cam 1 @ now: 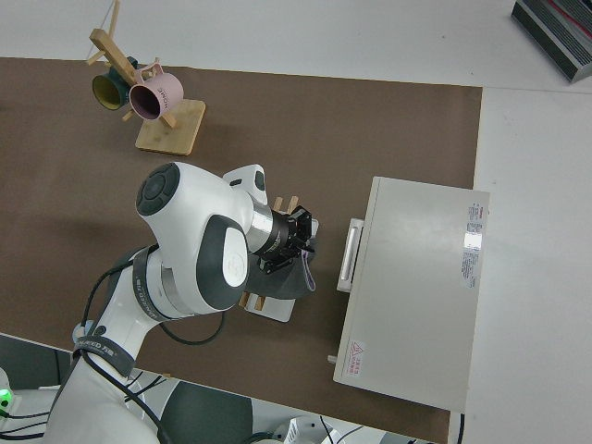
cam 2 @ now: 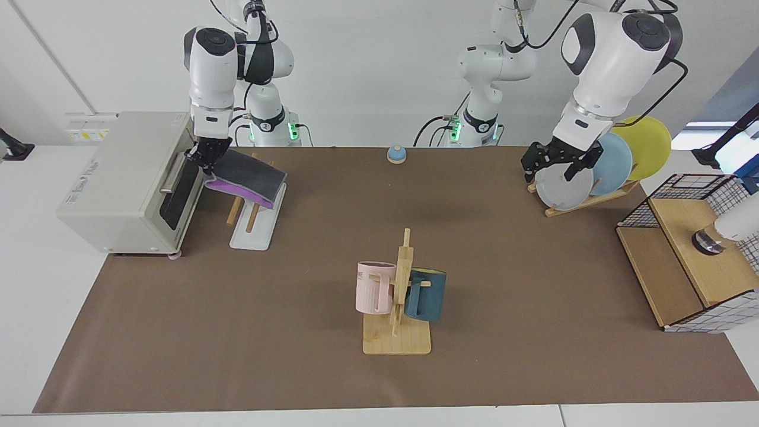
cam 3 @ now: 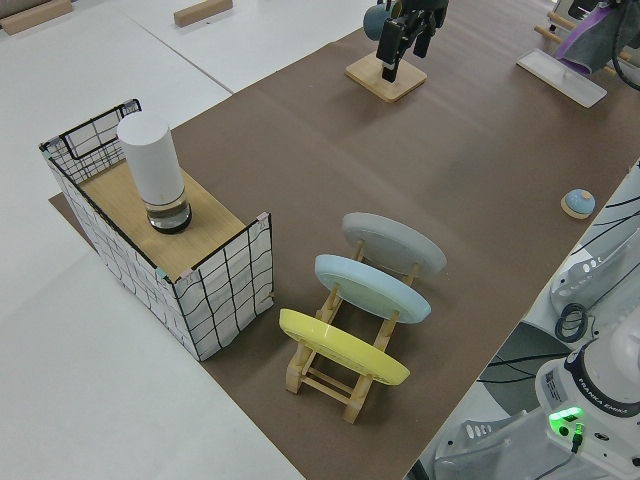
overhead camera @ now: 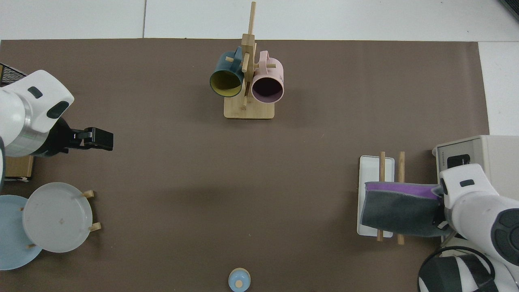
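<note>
A grey-and-purple cloth (overhead camera: 400, 209) lies over two wooden bars (overhead camera: 400, 165) above a white tray (overhead camera: 365, 170). My right gripper (cam 2: 207, 161) is at the cloth's end beside the white appliance (cam 2: 121, 185); whether its fingers are open or shut is unclear. My left gripper (overhead camera: 95, 138) hangs on the other side, above the mat near the plate rack, where a white plate (overhead camera: 57, 217), a blue plate (cam 3: 372, 288) and a yellow plate (cam 3: 340, 345) stand; its finger state is hard to tell.
A mug tree (overhead camera: 249, 109) holds a teal mug (overhead camera: 226, 75) and a pink mug (overhead camera: 267, 78). A wire shelf (cam 3: 215, 300) with a cylinder (cam 3: 152, 163) stands by the plates. A small blue round object (overhead camera: 239, 282) lies near the edge. The mat's middle is clear.
</note>
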